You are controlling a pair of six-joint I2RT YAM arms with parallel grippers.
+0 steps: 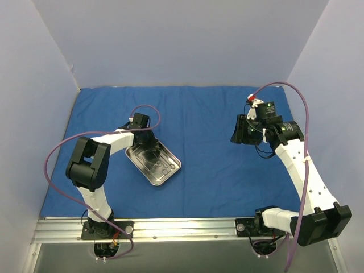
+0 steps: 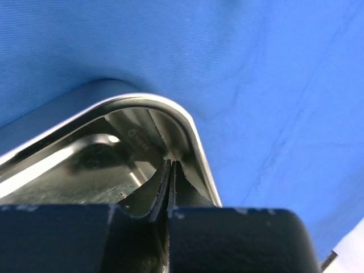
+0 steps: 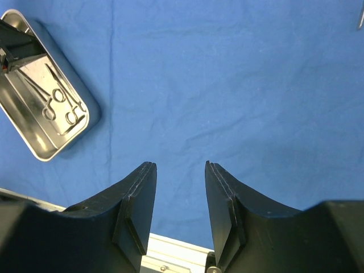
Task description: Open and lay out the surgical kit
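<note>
The metal tray [image 1: 157,174] lies on the left half of the cloth, holding several scissor-like instruments [image 3: 71,116] with ring handles. My left gripper is shut, its tips down inside the tray's far corner, close to the side wall. A flat instrument handle with lettering [image 2: 139,139] rests in that corner, just ahead of the tips. Whether anything is pinched between them cannot be made out. Over the right half of the cloth, my right gripper hangs open with only cloth below the gap.
Blue cloth [image 1: 205,159] covers the table, bare across the middle. At the right wrist view's upper right edge, part of a thin metal instrument [image 3: 361,20] lies on the cloth. Grey walls stand at the back and both sides.
</note>
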